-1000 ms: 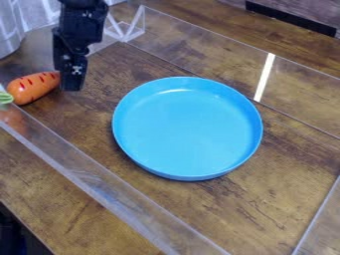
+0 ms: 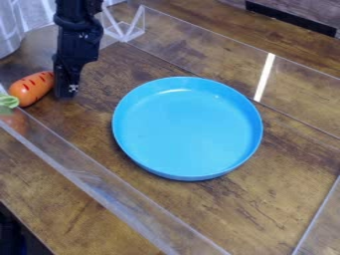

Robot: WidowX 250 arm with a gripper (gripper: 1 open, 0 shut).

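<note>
A black gripper reaches down from the top left to the wooden table, its fingertips just right of an orange toy carrot with a green top at the left edge. The fingers look shut, with nothing visible between them. A large blue plate lies in the middle of the table, apart from both.
Clear plastic walls run along the near left and around the work area. A pale cylindrical object stands at the top left corner. The table is bare right of the plate and between carrot and plate.
The gripper has moved down to table level beside the carrot. The carrot has shifted and turned slightly, and the plate looks the same.
</note>
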